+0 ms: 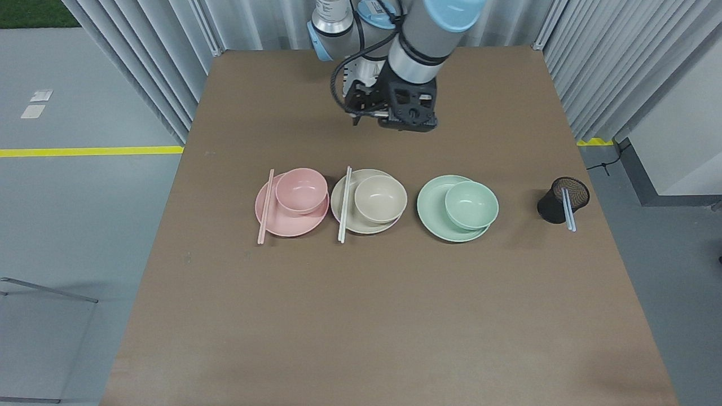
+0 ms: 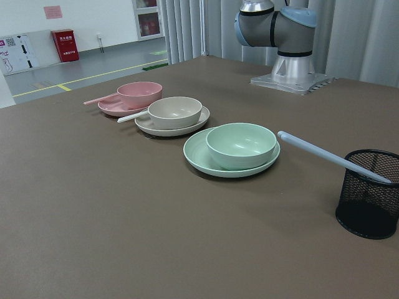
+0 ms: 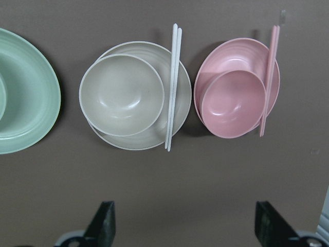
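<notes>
My gripper hangs over the back of the table, open and empty in the wrist view. In front of it stand three settings: a pink plate (image 1: 304, 224) with pink bowl (image 1: 302, 189) and pink chopsticks (image 1: 265, 206); a cream plate (image 1: 365, 228) with cream bowl (image 1: 380, 198) and white chopsticks (image 1: 344, 204); a green plate (image 1: 431, 206) with green bowl (image 1: 471, 203). At the right, a black mesh holder (image 1: 551, 210) has pale blue chopsticks (image 1: 568, 210) resting in it, tilted out over the rim.
The brown table (image 1: 379, 318) is clear across its front. The robot base (image 2: 291, 83) stands at the back edge, by the grey curtains. The holder stands near the table's right edge.
</notes>
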